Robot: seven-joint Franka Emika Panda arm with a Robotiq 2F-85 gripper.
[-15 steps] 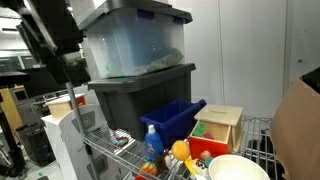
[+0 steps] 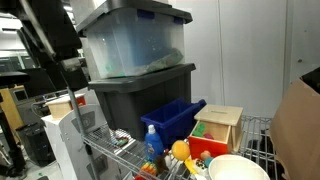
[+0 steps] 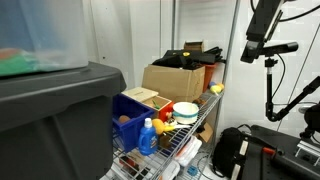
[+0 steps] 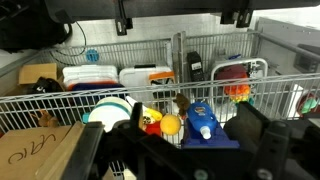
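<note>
In the wrist view my gripper is open, its two dark fingers well apart with nothing held. Far below them a blue bottle stands on a wire rack, in front of a blue bin. Beside it are an orange ball and a small brown thing. A white bowl sits further left. In exterior view 1 the dark arm fills the upper left, high and clear of the bottle and the bowl.
A black tote carries a clear tote beside the rack. A wooden box stands right of the blue bin. Cardboard borders the right side. Lower wire shelves hold several packages.
The arm at the upper left has shifted slightly. The objects on the rack have stayed in place.
</note>
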